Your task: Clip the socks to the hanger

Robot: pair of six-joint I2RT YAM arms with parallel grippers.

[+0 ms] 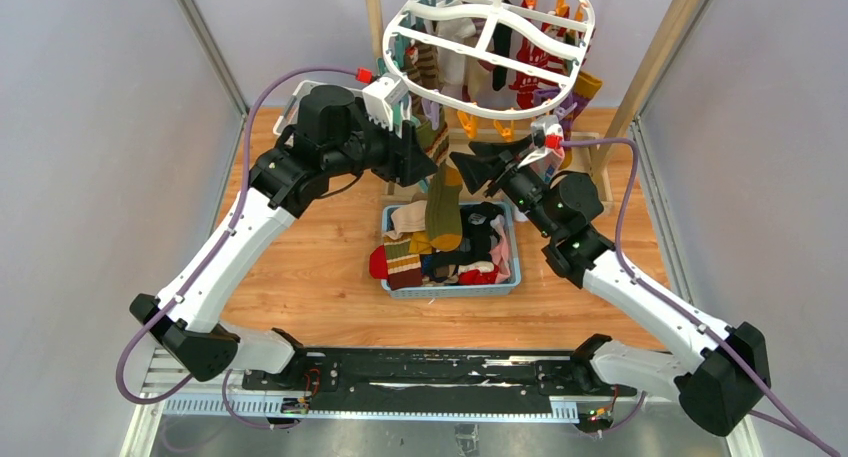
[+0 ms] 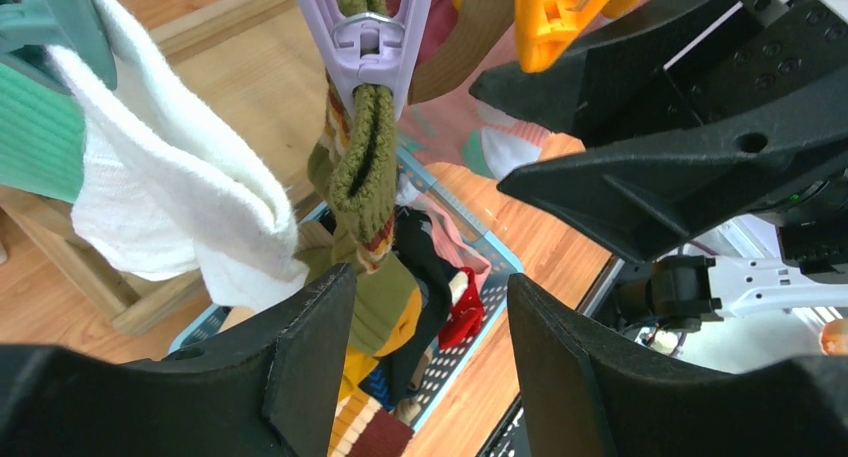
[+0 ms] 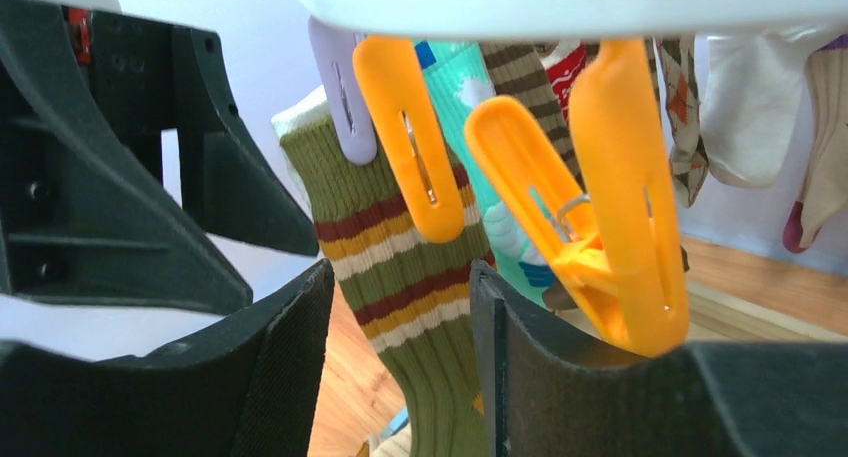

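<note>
A white oval hanger [image 1: 490, 7] hangs at the top of the top view with socks and coloured clips around it. From its lilac clip [image 2: 375, 52] hangs a long olive striped sock, seen edge-on in the left wrist view. My left gripper is open below that clip, its fingers empty. In the right wrist view, orange clips [image 3: 410, 142] hang just beyond my right gripper; its fingers stand open, and the striped sock shows in the gap behind them, not gripped.
A blue basket [image 1: 450, 291] of loose socks stands on the wooden table below. Behind it is a wooden tray [image 1: 395, 192]. A white sock [image 2: 190, 197] hangs left of the striped one. The two grippers are close together.
</note>
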